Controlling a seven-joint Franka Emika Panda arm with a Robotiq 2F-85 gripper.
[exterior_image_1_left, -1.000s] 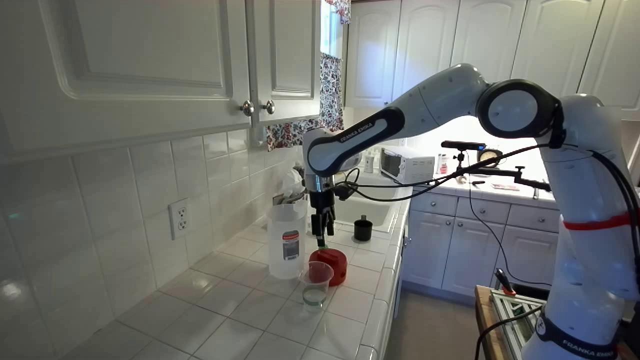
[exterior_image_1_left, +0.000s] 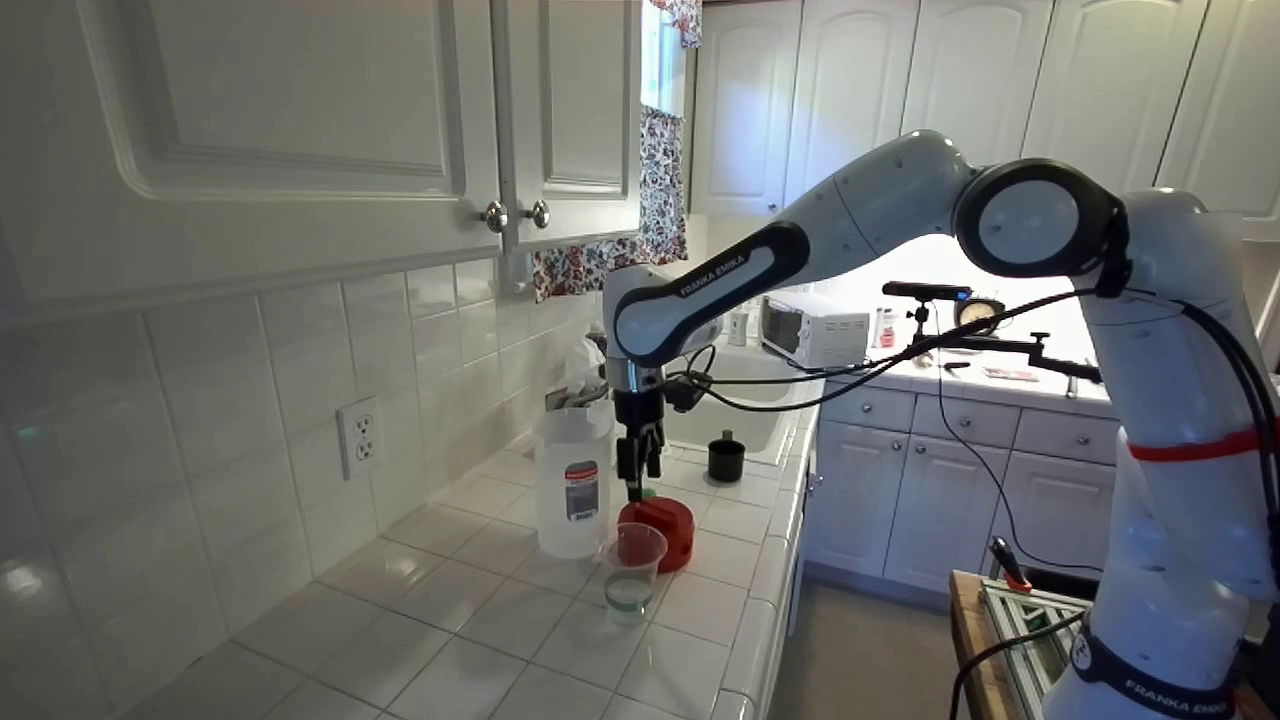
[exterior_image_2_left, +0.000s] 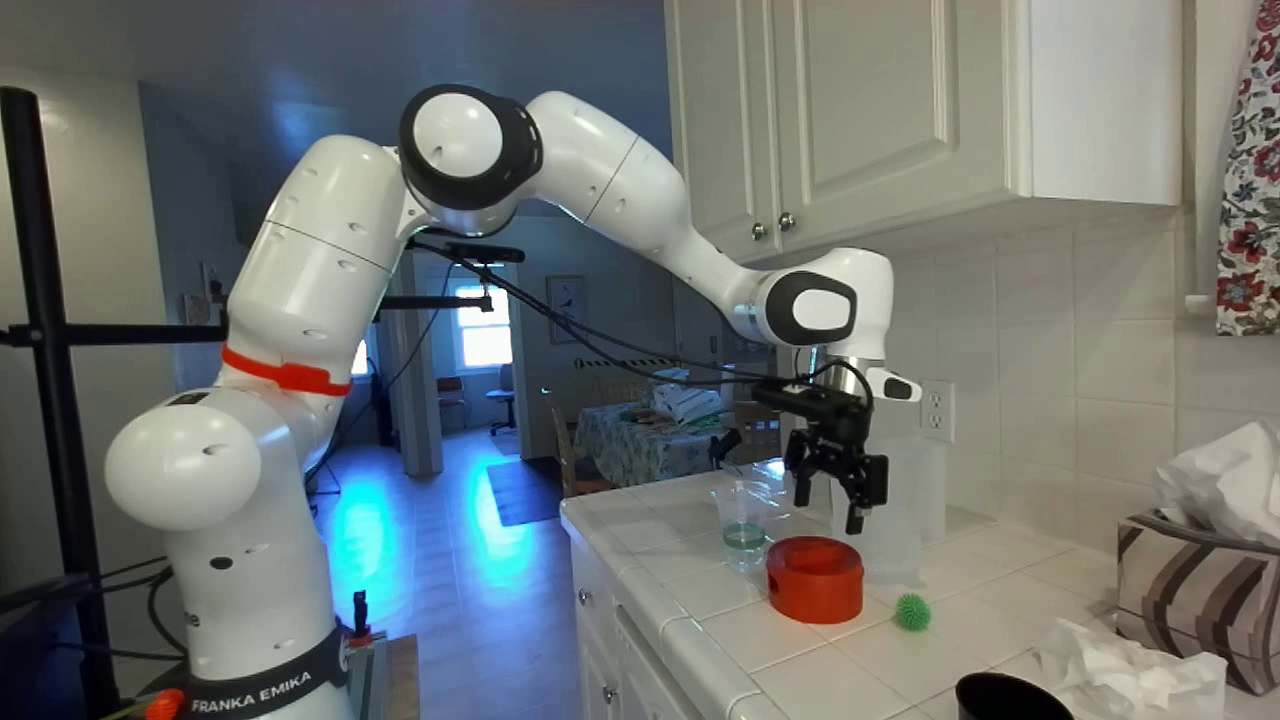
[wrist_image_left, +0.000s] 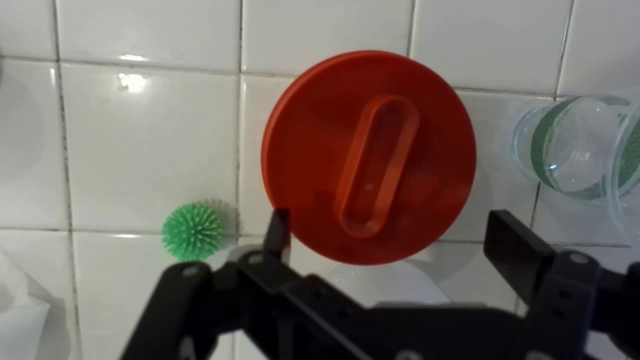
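My gripper stands open above the counter with nothing between its fingers. Below it, in the wrist view, lies a round red container (wrist_image_left: 312, 144) with a raised oblong grip on its top. To its left rests a spiky green ball (wrist_image_left: 192, 232) on the tiles. A clear cup with a green band (wrist_image_left: 561, 150) is on the container's other side. Exterior view 2 shows the gripper (exterior_image_2_left: 830, 498) hanging over the red container (exterior_image_2_left: 816, 582), apart from it, with the green ball (exterior_image_2_left: 912, 612) nearby.
Close behind the container, toward the wall, stands a tall translucent jug (exterior_image_1_left: 570, 486). A black cup (exterior_image_1_left: 726, 458) sits near the sink. A tissue box (exterior_image_2_left: 1200, 588) and crumpled tissue (exterior_image_2_left: 1128, 672) occupy the wall side. Tiles at the counter's near end (exterior_image_1_left: 480, 648) are clear.
In exterior view 1 my gripper has shifted slightly left, toward the wall and jug, and a touch lower. The objects on the counter have stayed put.
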